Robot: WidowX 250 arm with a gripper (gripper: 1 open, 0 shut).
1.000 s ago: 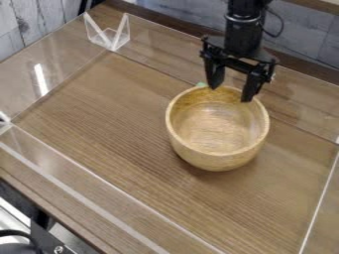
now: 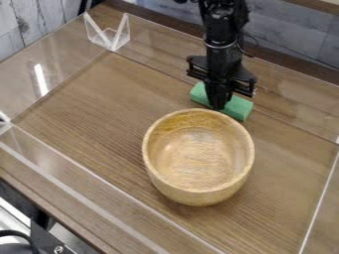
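My black gripper (image 2: 220, 87) hangs in the upper middle of the camera view, its fingertips down at a light green block (image 2: 231, 108) on the wooden table. Whether anything is between the fingers is hard to tell; they look close together. The green block lies just behind a large tan bowl (image 2: 196, 159), which is empty and sits right of centre.
A clear plastic object (image 2: 109, 32) stands at the back left. The wooden table (image 2: 93, 119) is bare on the left and at the front right. Dark cables (image 2: 16, 242) lie at the lower left corner.
The bowl has moved toward the front, uncovering the green block that was mostly hidden behind it. My gripper has come lower and toward the front, over the block.
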